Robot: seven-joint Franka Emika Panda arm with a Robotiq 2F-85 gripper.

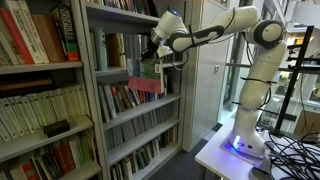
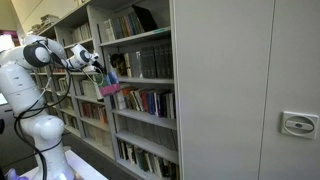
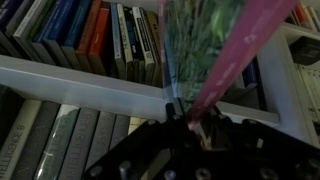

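A thin book [image 1: 146, 84] with a green picture and a pink band on its cover hangs from my gripper [image 1: 154, 53], held up in front of the tall grey bookshelf [image 1: 100, 108]. From the other side, the book's pink part [image 2: 107, 88] shows just off the shelf front. Looking along the hand, the book [image 3: 205, 50] rises out of the fingers and covers much of the upper middle, its pink edge slanting to the right. The fingers are shut on its near end; the exact contact is dark and partly hidden.
Behind the book runs a shelf board [image 3: 90, 90]. Colourful books [image 3: 75, 30] stand above it and dark grey volumes [image 3: 75, 145] below. A second bookcase [image 1: 40, 68] is at the left. The white table [image 1: 225, 158] by the arm's base looks mostly clear.
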